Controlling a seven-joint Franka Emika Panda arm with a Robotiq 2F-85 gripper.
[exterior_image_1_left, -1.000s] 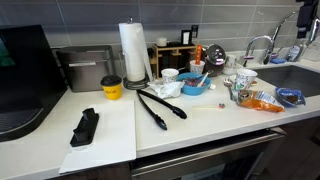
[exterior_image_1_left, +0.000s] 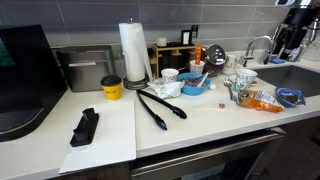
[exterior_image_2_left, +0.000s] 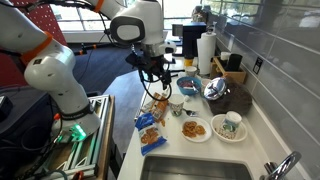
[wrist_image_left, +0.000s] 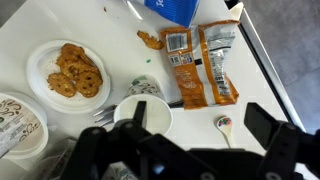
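My gripper (exterior_image_1_left: 290, 48) hangs above the counter at the upper right in exterior view 1. It is open, with its black fingers (wrist_image_left: 265, 125) spread wide in the wrist view and nothing held between them. Beneath it lie an orange and brown snack bag (wrist_image_left: 203, 65), a blue bag (wrist_image_left: 175, 8) at the top edge and a small spoon (wrist_image_left: 226, 125). A white plate (wrist_image_left: 47, 98) carries several cookies (wrist_image_left: 76, 70). A white cup (wrist_image_left: 152, 115) is partly covered by one finger.
The sink (exterior_image_2_left: 185, 168) lies close to the plate and the blue bag. A blue bowl (exterior_image_1_left: 194, 84), a paper towel roll (exterior_image_1_left: 135, 53) and black tongs (exterior_image_1_left: 165, 108) occupy the counter. Bare countertop (exterior_image_1_left: 220, 122) runs along the front edge.
My gripper has come down and leftward into the upper right of exterior view 1, where little of the arm showed before. The counter objects look unmoved.
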